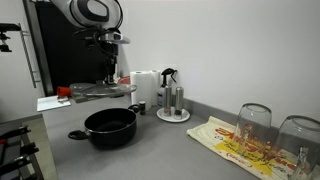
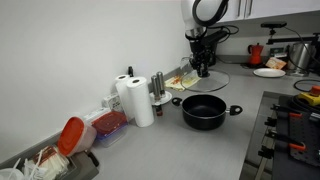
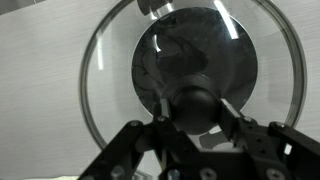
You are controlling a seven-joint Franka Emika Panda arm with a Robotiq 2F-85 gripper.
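A black two-handled pot [image 1: 110, 126] stands uncovered on the grey table. Above it and a little to its left in exterior view 1 hangs a clear glass lid [image 1: 95, 91], roughly level. My gripper [image 1: 108, 80] is shut on the lid's dark knob [image 3: 195, 108], seen from above in the wrist view. Through the glass [image 3: 110, 85] in that view the pot [image 3: 170, 50] shows below, offset toward the top. Exterior view 2 has the lid [image 2: 203, 77] just over the pot [image 2: 205, 110], with a gap between them.
Behind the pot stand a paper towel roll [image 1: 145, 88] and a white plate [image 1: 173, 116] with bottles on it. Two upturned glasses [image 1: 254, 121] rest on a yellow cloth [image 1: 222, 138] at the right. The table's middle is clear.
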